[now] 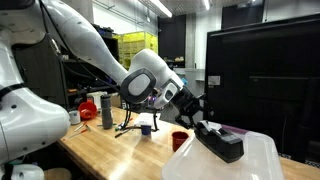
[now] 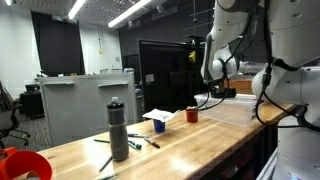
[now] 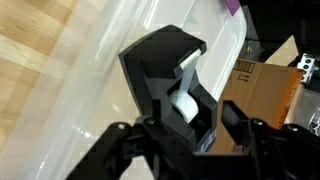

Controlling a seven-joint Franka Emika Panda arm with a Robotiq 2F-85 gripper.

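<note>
A black open-topped holder [image 3: 165, 75] sits on a translucent white plastic bin in the wrist view. In exterior view 1 the same black holder [image 1: 222, 142] rests at the bin's far side. Inside its opening shows a white elongated piece [image 3: 183, 102], partly hidden. My gripper is over the opening, its dark fingers apart on either side of the white piece. From the side, the gripper [image 1: 193, 110] points down at the holder's left end. Whether the fingers touch the white piece cannot be told.
The translucent bin [image 1: 255, 160] takes up the table's right end. Beside it stands a red cup [image 1: 180, 140]; a blue cup [image 2: 159, 126], a dark bottle [image 2: 118, 130] and several tools lie farther along. Bare wood [image 2: 195, 145] is free in front of the cups.
</note>
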